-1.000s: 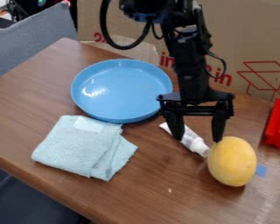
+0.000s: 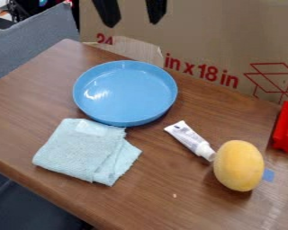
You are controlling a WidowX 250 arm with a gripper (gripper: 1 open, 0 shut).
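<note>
My gripper (image 2: 130,16) hangs at the top edge of the view, high over the back of the table, its two dark fingers apart with nothing seen between them. A blue plate (image 2: 125,92) lies on the wooden table. A white tube (image 2: 189,138) lies right of it, its capped end beside a yellow oval object (image 2: 238,166). A folded pale cloth (image 2: 86,153) lies at the front left.
A red object (image 2: 287,128) stands at the right edge. A cardboard box (image 2: 219,45) stands along the back. The table's left part and front centre are otherwise clear.
My gripper has risen from over the tube and moved up and left, to the top of the view. The objects on the table look unmoved.
</note>
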